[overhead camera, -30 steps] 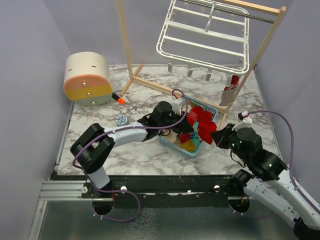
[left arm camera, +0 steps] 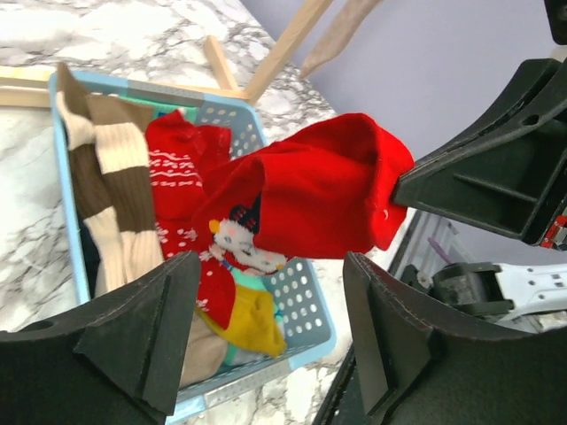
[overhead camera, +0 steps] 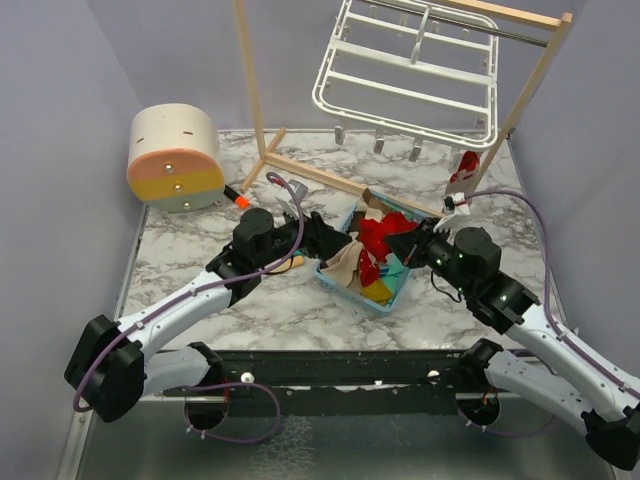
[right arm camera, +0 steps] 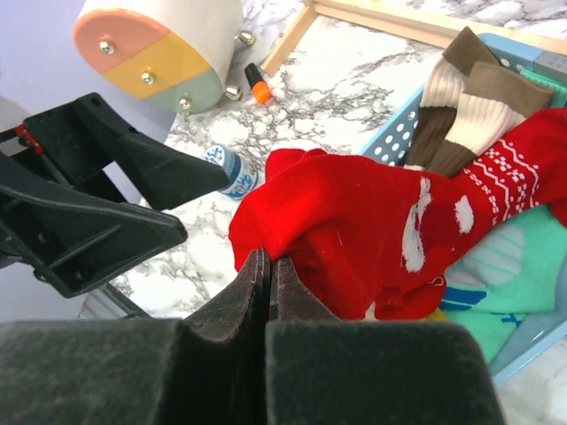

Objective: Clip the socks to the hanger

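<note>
A red sock with a white pattern [right arm camera: 354,212] is pinched by its edge in my right gripper, which is shut on it above the basket. In the left wrist view that red sock [left arm camera: 319,190] stretches from the right fingertips down towards the basket. My left gripper stands open, its fingers apart and nothing between them, left of the sock. The white hanger [overhead camera: 410,65] hangs at the top, with several clips [overhead camera: 378,141] along its lower edge. One red and pale sock [overhead camera: 463,172] hangs at its right end.
The blue basket [overhead camera: 350,293] holds more socks, including a brown and cream pair [left arm camera: 115,155] and a yellow one [left arm camera: 252,323]. A wooden frame [overhead camera: 315,174] crosses behind it. At the back left stands a white drum-shaped box [overhead camera: 175,150], with an orange-capped marker [overhead camera: 238,198] beside it.
My left gripper has opened and drawn back to the left, away from the red sock. The right gripper has moved left over the basket, carrying the sock.
</note>
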